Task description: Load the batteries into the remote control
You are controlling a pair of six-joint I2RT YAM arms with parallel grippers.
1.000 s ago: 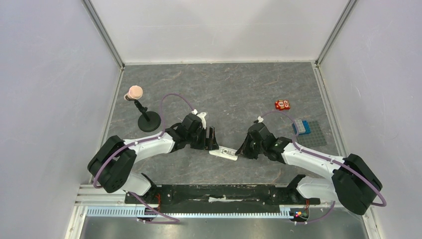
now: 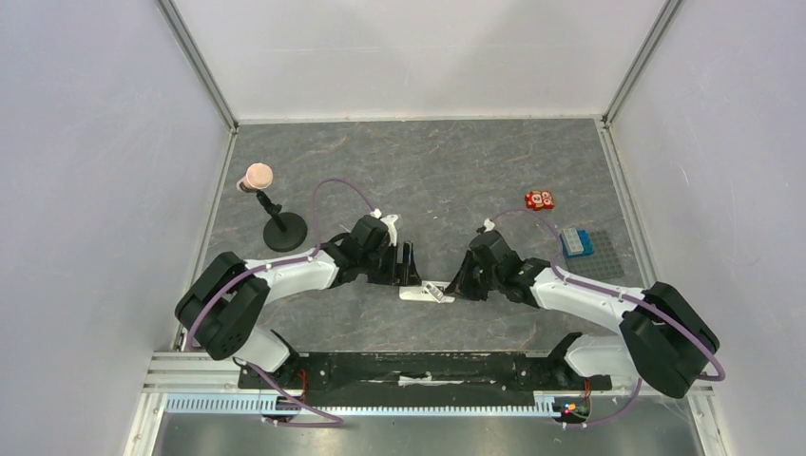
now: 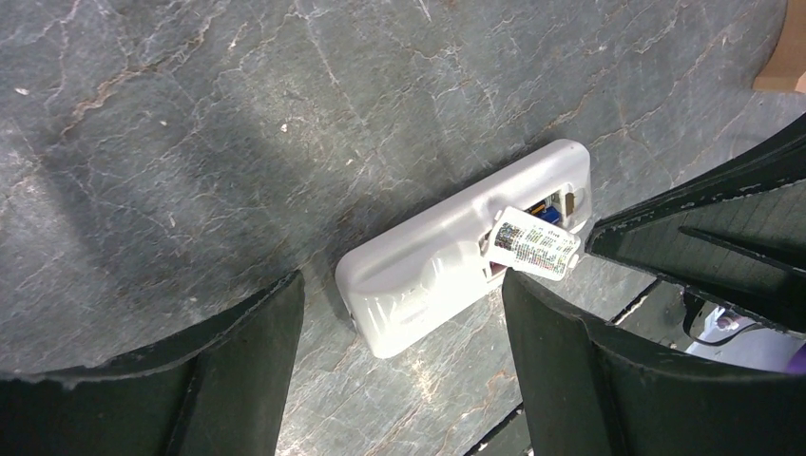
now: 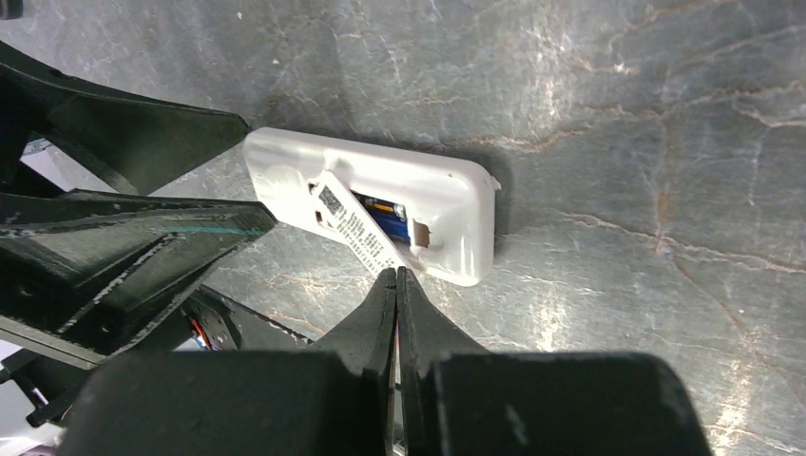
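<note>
The white remote [image 2: 414,293] lies on the grey table between both grippers. Its loose battery cover [image 3: 530,243] sits tilted across the open compartment, where blue batteries [image 4: 388,218] show. My left gripper stands part open around the remote's plain end from above, with nothing seen held. My right gripper is shut, its tips at the lower end of the cover, nothing else visible between them.
A lamp [image 2: 285,231] stands at the back left. A red item [image 2: 539,199], a blue item [image 2: 577,243] and a grey pad [image 2: 604,262] lie at the right. The back middle is clear.
The remote has turned slightly toward level in the top view, and the cover now sits more askew. Both arms have shifted slightly.
</note>
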